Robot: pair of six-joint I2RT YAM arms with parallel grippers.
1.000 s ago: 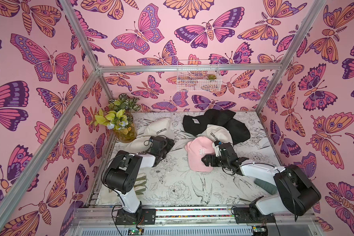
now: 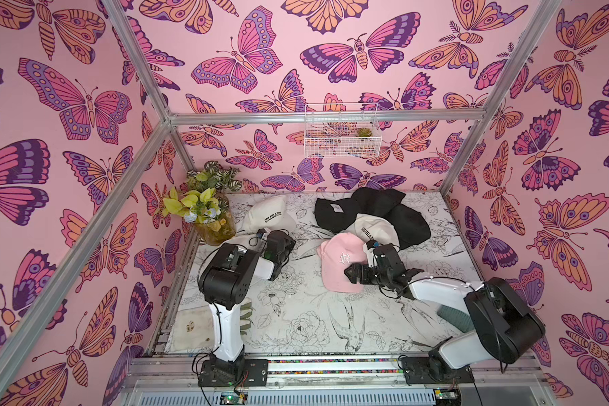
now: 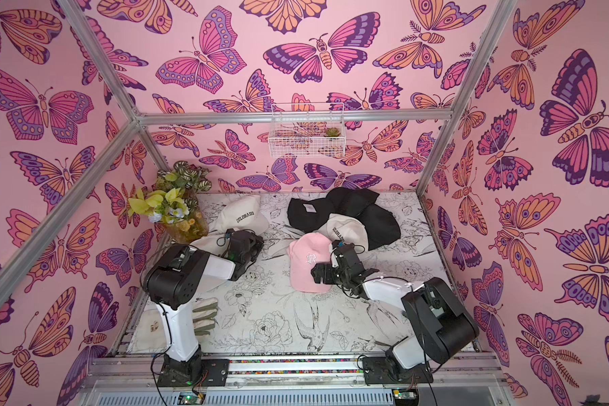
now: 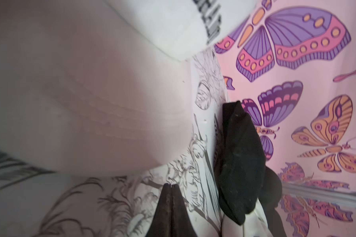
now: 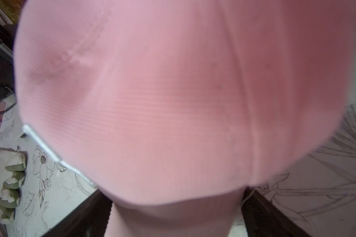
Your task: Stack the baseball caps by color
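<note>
My left gripper is shut, its fingertips together with nothing between them. It sits beside an off-white cap's brim (image 4: 118, 126), which fills the upper left of the left wrist view. A white COLORADO cap (image 2: 269, 213) lies behind it; the left arm partly hides the nearer one. My right gripper has its fingers spread wide on either side of the pink cap (image 5: 178, 98). That cap (image 2: 343, 260) lies mid-table, touching or overlapping a cream COLORADO cap (image 2: 377, 230). Several black caps (image 2: 375, 203) are bunched at the back right.
A vase of plants (image 2: 215, 226) stands at the back left. A pale glove (image 2: 203, 328) lies front left. Grey-green fabric (image 2: 455, 316) is partly under the right arm. The front middle of the table is clear.
My left gripper has gone from open to shut and shifted toward the back. As they closed, its fingers missed the off-white cap's brim and caught nothing. The right gripper and pink cap have moved slightly left and back together; its fingers remain apart.
</note>
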